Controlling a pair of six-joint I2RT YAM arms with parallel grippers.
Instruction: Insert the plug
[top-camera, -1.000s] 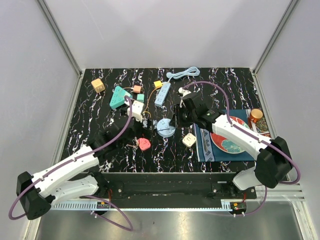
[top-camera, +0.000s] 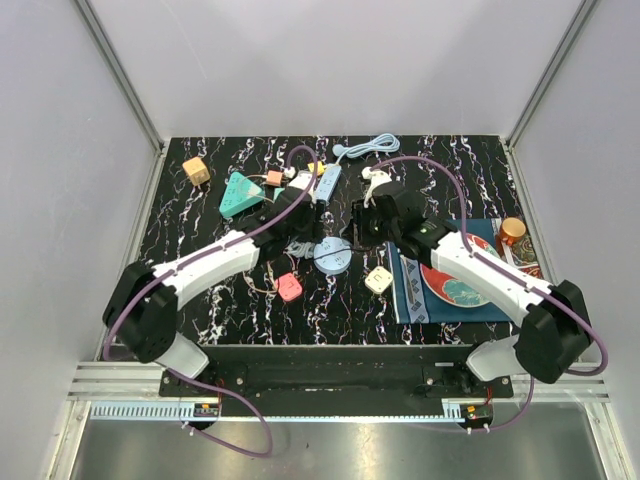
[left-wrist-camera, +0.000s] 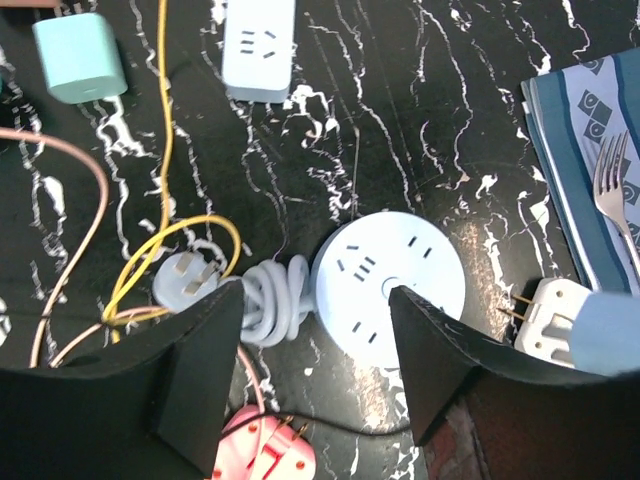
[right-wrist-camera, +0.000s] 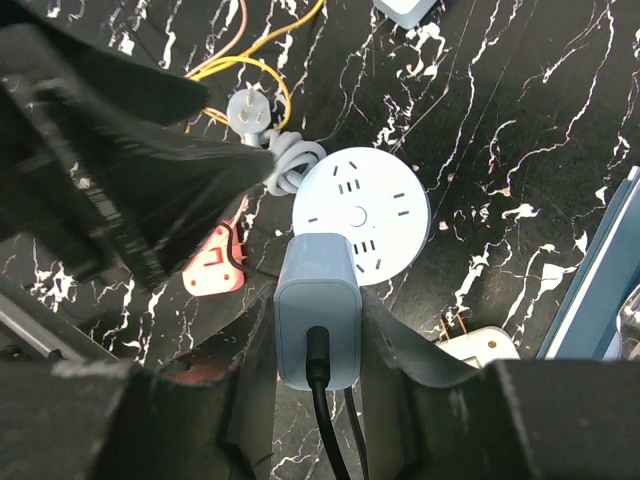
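A grey-blue plug (right-wrist-camera: 318, 300) with a black cable is held by my right gripper, shut on it, above the round white socket disc (right-wrist-camera: 360, 210). In the left wrist view that disc (left-wrist-camera: 387, 285) lies just beyond my left gripper, whose fingers stand apart with no object clearly between them; the grey coiled cord (left-wrist-camera: 275, 305) sits left of the disc. In the top view both grippers are over the disc (top-camera: 332, 262), the left one on its upper left.
Around lie a pink block (top-camera: 289, 287), a cream block (top-camera: 378, 280), a power strip (top-camera: 328, 182) and coloured cables. A cloth (top-camera: 410, 295) with plate, fork and cup fills the right side.
My left arm has swung up and right, bringing its gripper close to the right one over the disc. The right arm has shifted slightly.
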